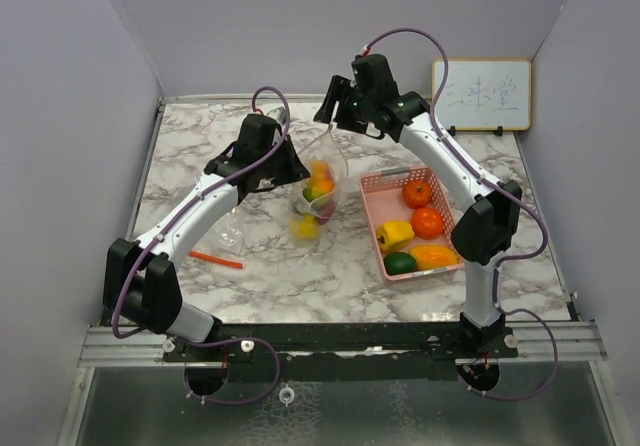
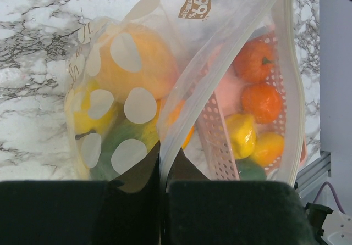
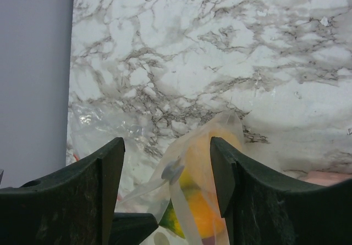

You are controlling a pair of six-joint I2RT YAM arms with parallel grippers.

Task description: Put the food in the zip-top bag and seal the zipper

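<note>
A clear zip top bag (image 1: 318, 191) holding colourful food stands mid-table. My left gripper (image 1: 298, 174) is shut on the bag's zipper edge, which runs between its fingers in the left wrist view. My right gripper (image 1: 332, 106) hangs open above the bag's far upper corner; in the right wrist view the bag's top lies between and below its spread fingertips.
A pink basket (image 1: 380, 206) of fruit and vegetables stands to the right. A flat clear bag (image 1: 218, 236) and an orange strip (image 1: 216, 260) lie at left. A whiteboard (image 1: 480, 91) stands at back right.
</note>
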